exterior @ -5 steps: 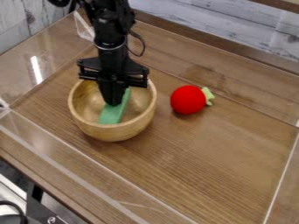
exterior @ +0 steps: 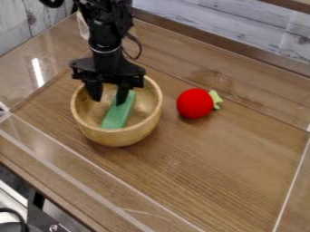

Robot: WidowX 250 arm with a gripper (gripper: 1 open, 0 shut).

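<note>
My black gripper (exterior: 107, 77) reaches down from the top into a yellow bowl (exterior: 116, 136) left of centre. Its fingers are spread over the back part of the bowl. A green elongated object (exterior: 119, 111) lies in the bowl just below the fingers; whether they touch it is hard to tell.
A red round fruit or vegetable with a green top (exterior: 195, 103) lies right of the bowl on the wooden table (exterior: 218, 172). The right and front of the table are clear. A dark cable shows at the lower left corner.
The gripper has risen a little and shifted left, uncovering more of the green object, which stays in the bowl. Its fingers look more spread.
</note>
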